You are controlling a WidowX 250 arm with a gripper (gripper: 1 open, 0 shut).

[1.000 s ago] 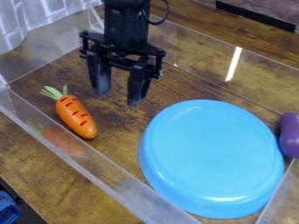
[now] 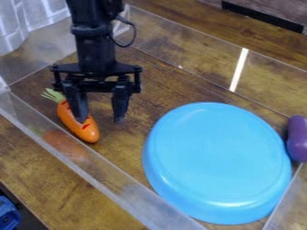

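My black gripper point(image 2: 100, 112) hangs over the wooden floor at the left, its two fingers spread open, the left one over the upper part of an orange toy carrot point(image 2: 82, 128) with a green top. The left finger is over the carrot and partly hides it; whether it touches cannot be told.
A large blue plate or lid point(image 2: 216, 162) fills the right. A purple object point(image 2: 297, 139) sits at the right edge. Clear walls border the space, and a small blue object point(image 2: 6, 214) shows at the lower left. The floor behind the plate is clear.
My gripper has moved left and down toward the carrot, and has turned slightly. The carrot and plate appear where they were.
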